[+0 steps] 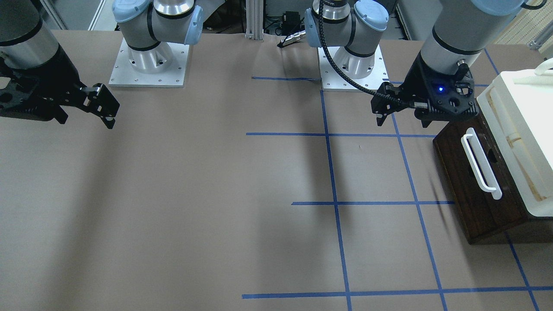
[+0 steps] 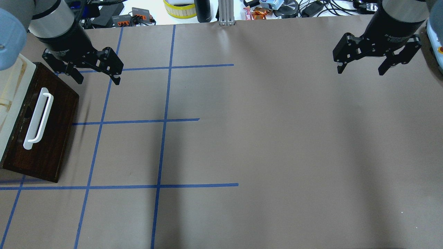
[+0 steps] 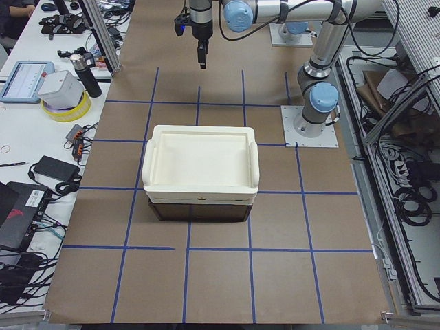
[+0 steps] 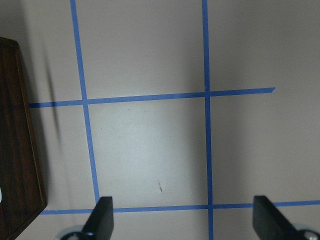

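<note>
My gripper (image 1: 403,122) hangs above the taped grid table, beside a dark wooden box (image 1: 469,212) with a white handle (image 1: 490,184) and a cream tray (image 3: 201,157) on top. In the top view my gripper (image 2: 98,81) is above and right of the box. In the wrist view its two fingers stand wide apart at the bottom corners, open, with only bare table between them; the box (image 4: 17,140) is at the left edge.
A second arm's gripper (image 2: 360,70) hangs at the other side. The two arms' bases (image 1: 147,75) sit along one edge. The middle of the table is clear.
</note>
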